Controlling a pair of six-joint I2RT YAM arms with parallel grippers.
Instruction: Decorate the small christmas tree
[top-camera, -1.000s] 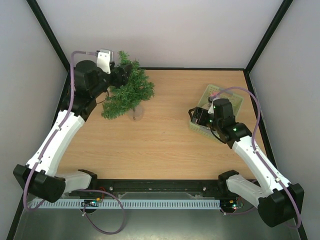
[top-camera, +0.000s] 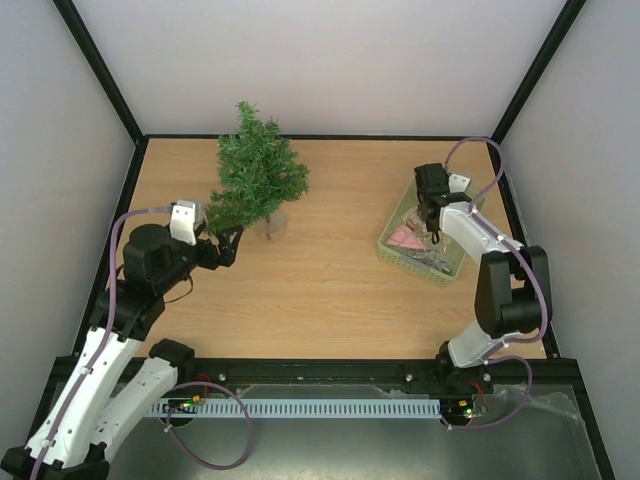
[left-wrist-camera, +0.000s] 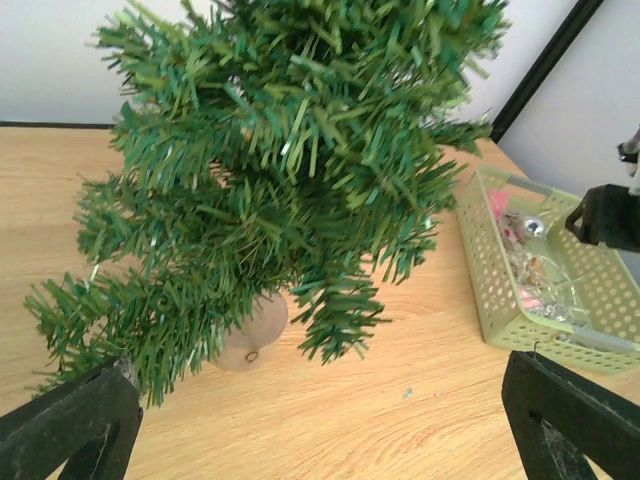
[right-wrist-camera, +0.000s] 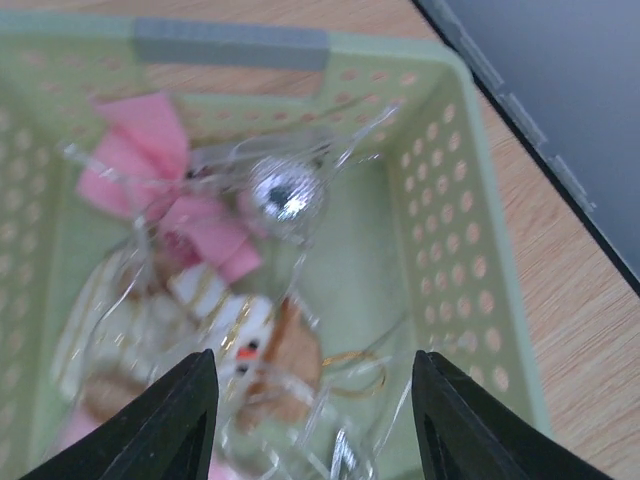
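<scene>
The small green tree (top-camera: 255, 170) stands on a clear round base at the table's left half, filling much of the left wrist view. My left gripper (top-camera: 222, 245) is open just left and in front of it, nothing between its fingers. The green basket (top-camera: 395, 260) at right holds pink bows (right-wrist-camera: 135, 150), a silver bauble (right-wrist-camera: 285, 190), a small striped brown figure (right-wrist-camera: 280, 365) and clear hanging loops. My right gripper is open over the basket, its fingers pointing down at these items, nothing clearly held.
The middle and front of the wooden table (top-camera: 320, 310) are clear. Walls with dark frame edges bound it at back and sides; the right wall is close beside the basket.
My left gripper has moved down and toward the front from the upper part of the tree. My right arm has swung back over the basket, its gripper turning downward.
</scene>
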